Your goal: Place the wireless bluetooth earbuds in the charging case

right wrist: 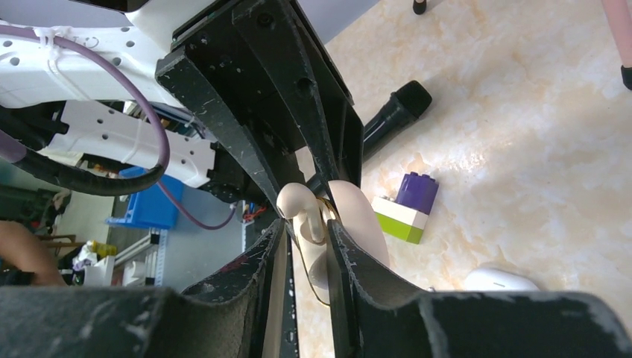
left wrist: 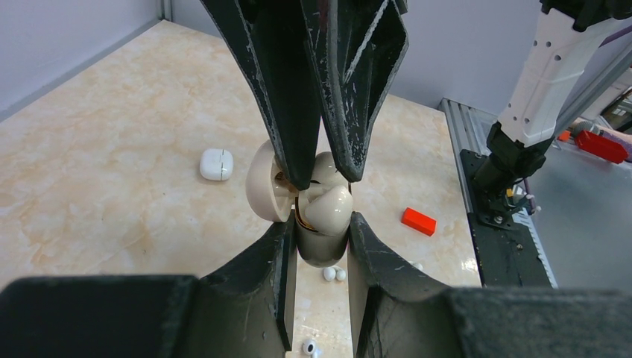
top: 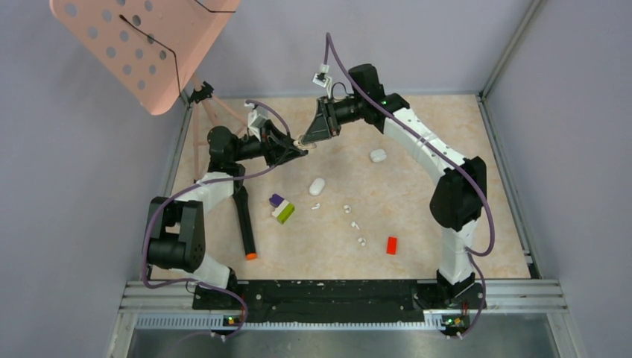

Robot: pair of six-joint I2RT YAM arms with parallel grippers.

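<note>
A cream charging case (left wrist: 322, 231) with its lid open is held upright in my left gripper (top: 298, 151), which is shut on its lower body. My right gripper (top: 310, 137) is over the case, its fingertips at the opening and lid in the left wrist view. A cream earbud (right wrist: 296, 200) shows at the case's opening in the right wrist view; whether it is fully seated I cannot tell. Whether the right fingers touch it is unclear.
On the table (top: 417, 194) lie white cases (top: 317, 186), several small earbuds (top: 347, 209), a toy block stack (top: 283, 210), a red block (top: 391, 245) and a microphone (top: 244, 224).
</note>
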